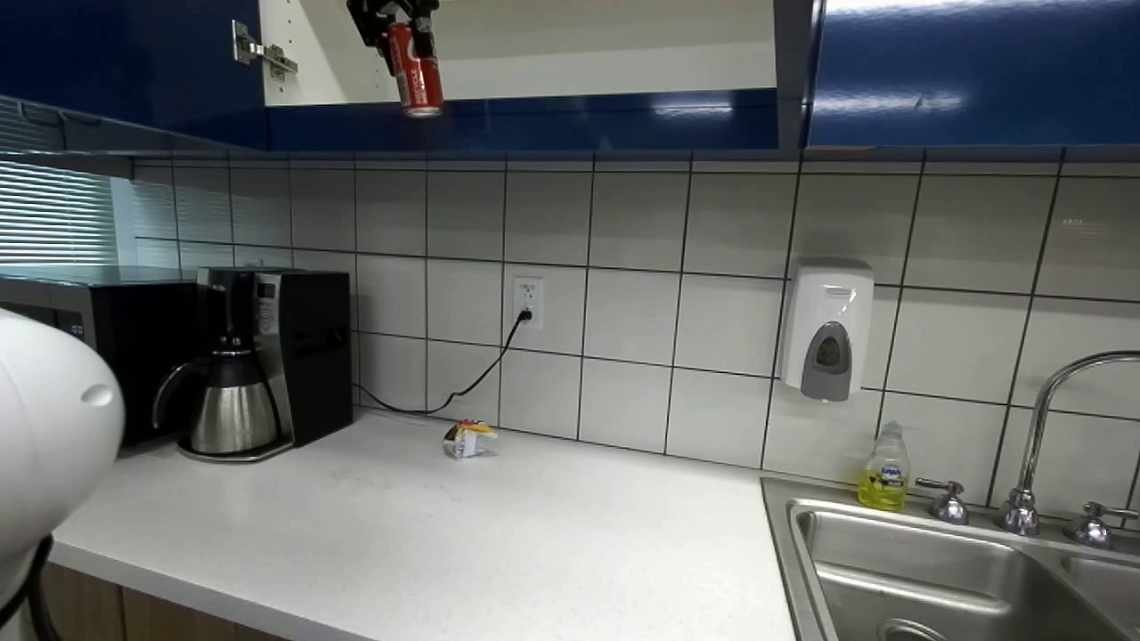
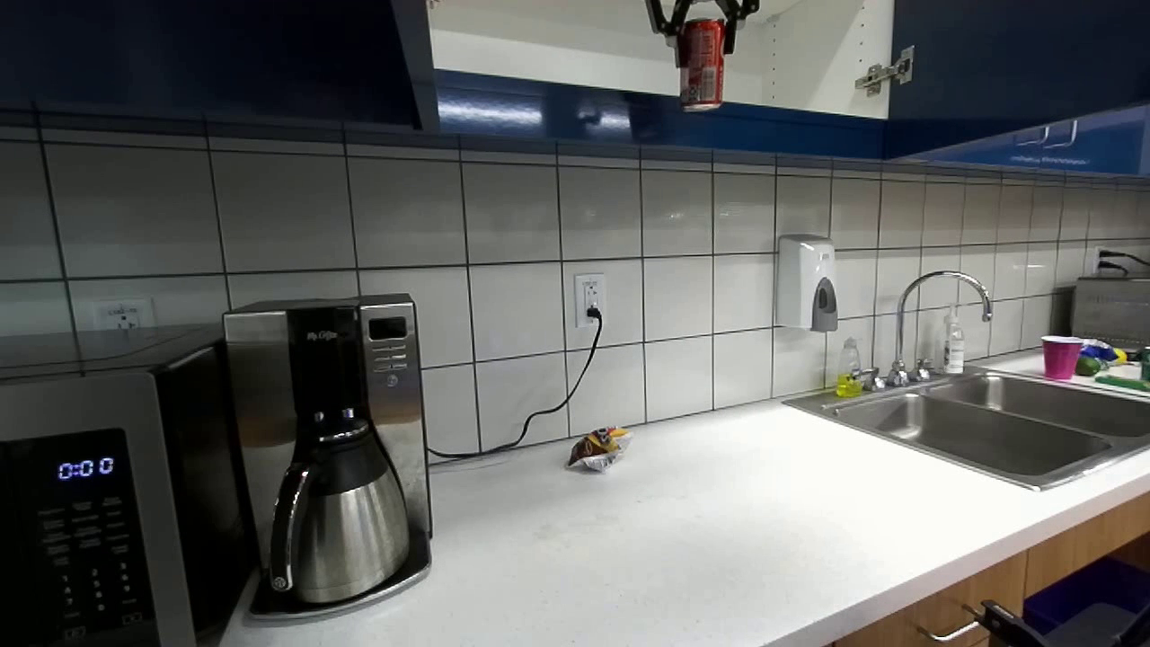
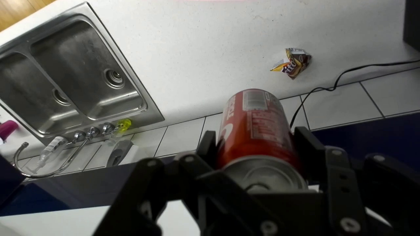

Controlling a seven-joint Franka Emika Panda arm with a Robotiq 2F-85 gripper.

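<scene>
A red soda can [image 1: 414, 69] hangs high above the counter, slightly tilted in the first exterior view. My gripper [image 1: 407, 44] is shut on its upper part, one finger on either side. The second exterior view has the can [image 2: 703, 65] in front of the open cabinet [image 2: 539, 34], overlapping its blue lower edge. In the wrist view the can [image 3: 256, 122] sits between the two dark fingers, with its metal end toward the camera. Most of the arm is out of frame.
On the white counter [image 1: 427, 534] lies a crumpled snack wrapper [image 1: 468, 438]. A coffee maker [image 2: 334, 453] and a microwave [image 2: 97, 485] stand to the left, a sink [image 1: 930, 566] to the right. An open blue cabinet door [image 1: 128, 64] flanks the opening.
</scene>
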